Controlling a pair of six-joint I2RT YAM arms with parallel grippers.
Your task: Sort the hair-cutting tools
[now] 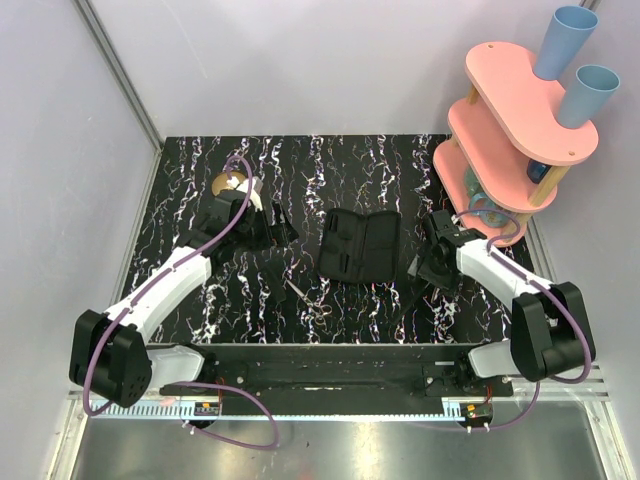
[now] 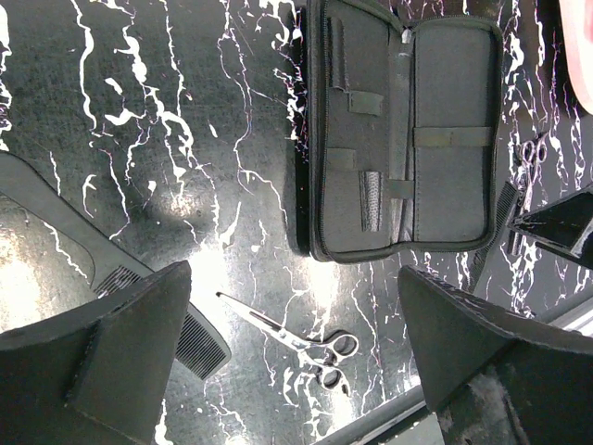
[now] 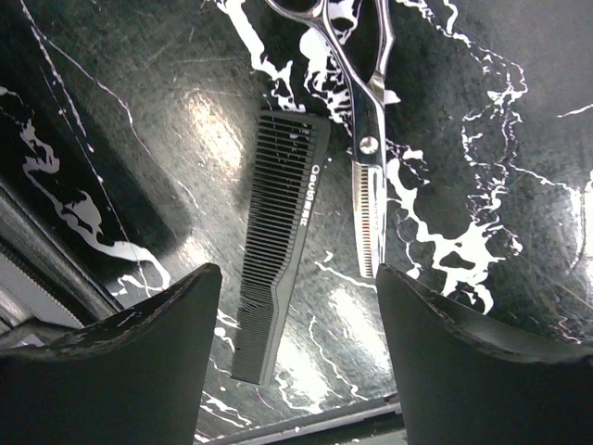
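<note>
An empty black tool case (image 1: 360, 245) lies unfolded mid-table. Left of it rest a large black comb (image 2: 199, 345) and silver scissors (image 2: 296, 341). To its right, a small black comb (image 3: 281, 204) lies beside thinning scissors (image 3: 368, 167). My left gripper (image 1: 288, 222) is open above the table left of the case; in the left wrist view the large comb shows between and beneath its fingers. Over the small comb and thinning scissors hangs my right gripper, its fingers part open with nothing held; its fingers (image 3: 157, 343) stand apart on either side of both tools.
A pink tiered shelf (image 1: 500, 120) with blue cups (image 1: 588, 95) stands at the back right, close to my right arm. A round tan object (image 1: 222, 183) sits behind my left arm. The table's back middle is clear.
</note>
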